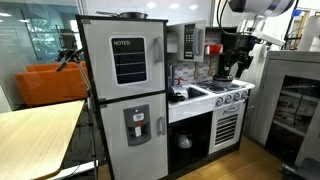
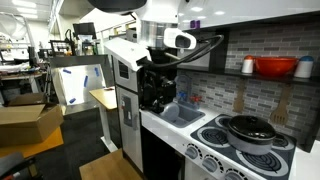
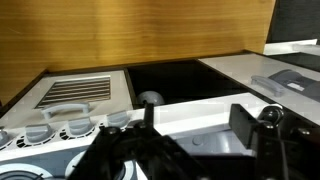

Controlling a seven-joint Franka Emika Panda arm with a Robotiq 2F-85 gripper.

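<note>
In the wrist view my gripper is open, its two dark fingers wide apart with nothing between them. The view looks down over the kitchen's front edge. In the second exterior view, the gripper [image 2: 155, 97] hangs near the sink [image 2: 180, 113], to the left of the stove. A dark lidded pot [image 2: 250, 131] sits on the stove burners, apart from the gripper. In the first exterior view the arm reaches in from the right, with the gripper above the counter.
The fridge [image 1: 128, 85] stands left of the counter, and an open microwave door [image 1: 216, 40] juts out above it. A red bowl [image 2: 275, 66] rests on the upper shelf. Inside the open lower compartment is a round grey object [image 3: 150, 98]. Wooden floor [image 3: 130, 30] lies clear in front.
</note>
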